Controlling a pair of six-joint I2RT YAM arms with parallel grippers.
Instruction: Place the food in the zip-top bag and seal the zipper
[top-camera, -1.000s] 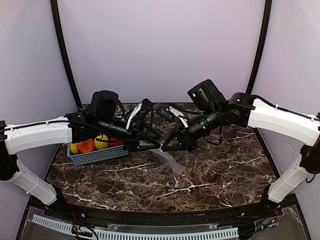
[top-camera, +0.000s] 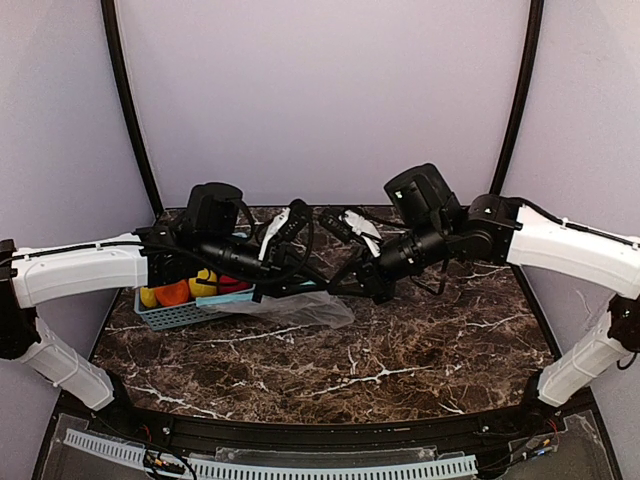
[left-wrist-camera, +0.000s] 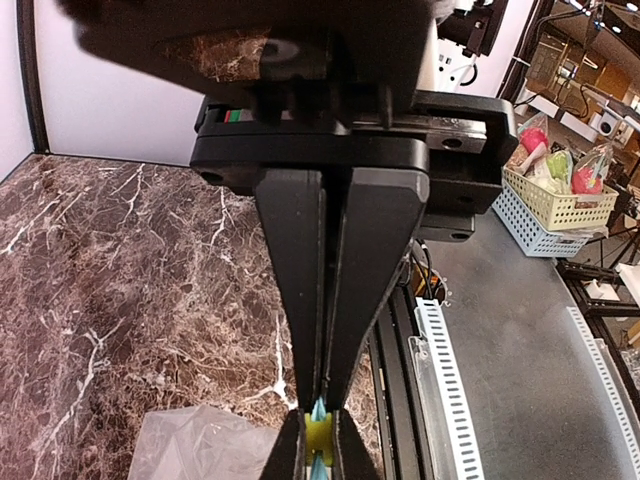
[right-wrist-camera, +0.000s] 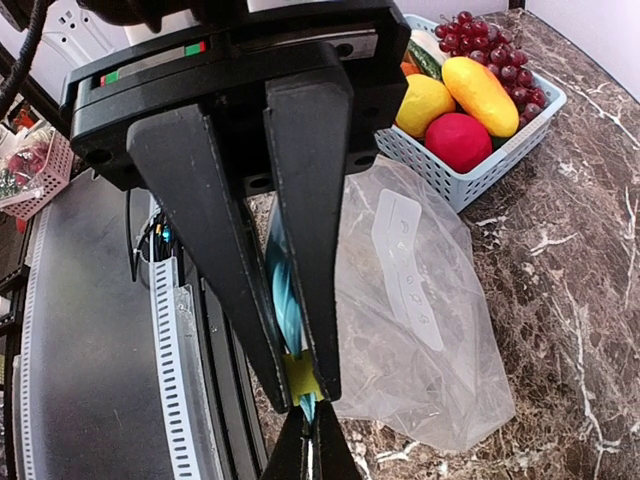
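The translucent zip top bag (top-camera: 270, 308) hangs below my grippers near the table's middle; in the right wrist view its plastic body (right-wrist-camera: 420, 300) spreads out with its blue zipper strip running down between my fingers. My left gripper is shut on that strip, a small yellow piece showing at its tips. My right gripper meets it tip to tip at the same strip and is shut, the yellow piece and blue strip at its fingertips. I cannot tell whether anything is inside the bag beyond a pale label.
A light blue basket (top-camera: 180, 318) at the left holds grapes, a red fruit (right-wrist-camera: 457, 142), a mango (right-wrist-camera: 480, 95) and other food. The marble tabletop (top-camera: 430, 370) is clear at the front and right. Outside the table stand more baskets (left-wrist-camera: 555, 205).
The bag's loose body has swung leftward and spread out under my left gripper. Both grippers have shifted only slightly, staying tip to tip.
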